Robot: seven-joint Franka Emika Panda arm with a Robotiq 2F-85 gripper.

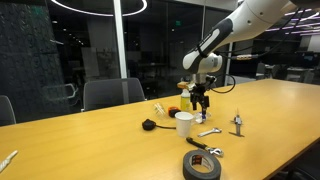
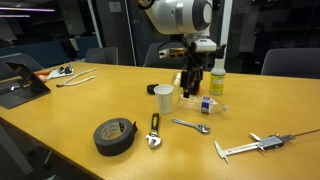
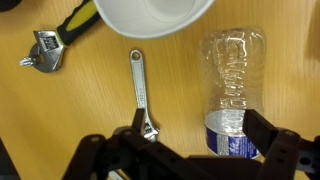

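Over the table, close to a clear plastic bottle (image 3: 233, 75) lying on its side, my gripper stands open. The bottle shows a blue and white label at its near end in the wrist view. In exterior view 2 the same bottle (image 2: 205, 104) lies just under the gripper (image 2: 190, 88); nothing shows between the fingers. A white cup (image 2: 164, 97) stands upright to the bottle's left there. The silver wrench (image 3: 141, 88) lies between the cup and the gripper in the wrist view.
Black tape roll (image 2: 115, 136), adjustable wrench (image 2: 154, 132) and calipers (image 2: 255, 145) lie on the near side. A spray bottle (image 2: 218, 80) stands tall behind the gripper. The table's left part (image 1: 70, 145) is mostly bare.
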